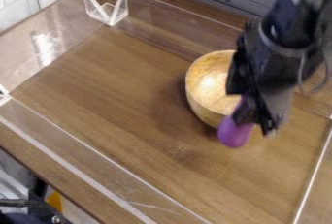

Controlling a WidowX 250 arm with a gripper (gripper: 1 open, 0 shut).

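My gripper (236, 121) is a dark, blurred shape over the right side of the table, shut on a purple object (234, 131) at the front rim of a tan wooden bowl (208, 84). The arm covers the right part of the bowl. The fingertips themselves are too blurred to make out clearly.
The wooden table (111, 112) is clear across the left and middle. A clear V-shaped holder (107, 7) stands at the back left. A grey wall runs along the back, and transparent edging lines the left and front.
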